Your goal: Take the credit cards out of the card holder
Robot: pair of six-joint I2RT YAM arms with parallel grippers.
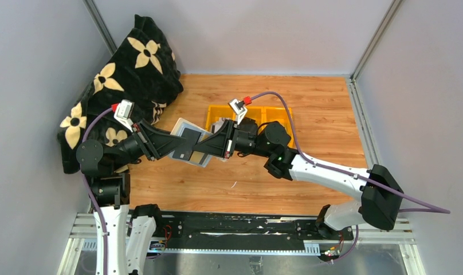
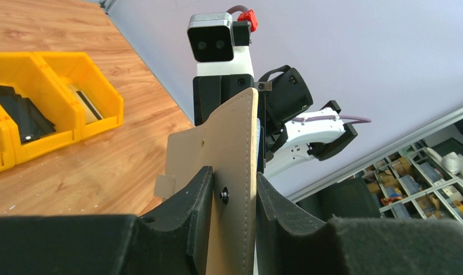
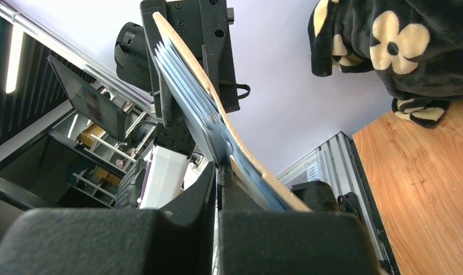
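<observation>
A tan card holder [image 2: 230, 146] with clear sleeves and cards [image 1: 189, 150] stands upright between the two grippers over the table. My left gripper has the holder's tan cover between its fingers, gripping it from the left side. My right gripper is at the open sleeve side of the holder, its fingers shut together among the sleeve edges [image 3: 189, 91]; I cannot make out a card between them. In the top view both grippers meet over the holder, partly covering it.
A yellow bin [image 2: 103, 106] with compartments holding dark and light items sits behind the grippers. A dark flowered plush cushion [image 1: 120, 86] fills the back left. The front middle of the table [image 1: 246, 195] is clear.
</observation>
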